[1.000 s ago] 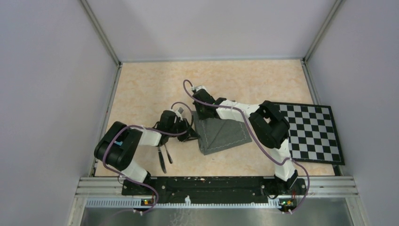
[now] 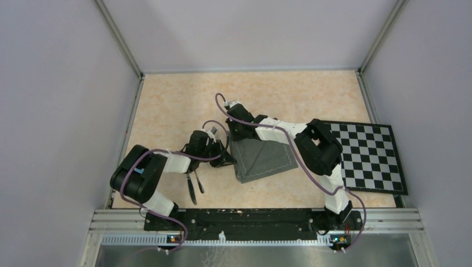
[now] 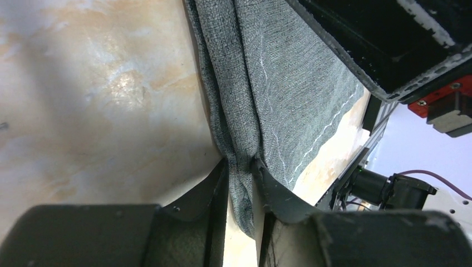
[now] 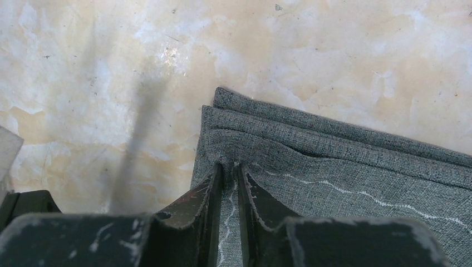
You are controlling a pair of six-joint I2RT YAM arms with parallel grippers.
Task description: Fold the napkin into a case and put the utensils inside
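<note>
The grey napkin (image 2: 267, 161) lies on the table with its left edge folded over in a narrow strip. In the left wrist view, my left gripper is down at the folded edge (image 3: 234, 94), with cloth layers in the narrow gap between its fingertips. At the napkin's far left corner, my right gripper has cloth in the small gap between its fingertips. Whether either one pinches the cloth cannot be told. A knife (image 2: 191, 190) and a thinner utensil (image 2: 198, 182) lie beside the left arm, partly hidden under it.
A black-and-white checkered board (image 2: 367, 158) lies on the right side. The table (image 2: 178, 100) is bare behind the arms and at the far left. Both arms reach close together over the napkin's left side, the right one covering its far part.
My right gripper has shifted slightly left at the napkin's far left corner. The left gripper has stayed in place, and the napkin looks the same.
</note>
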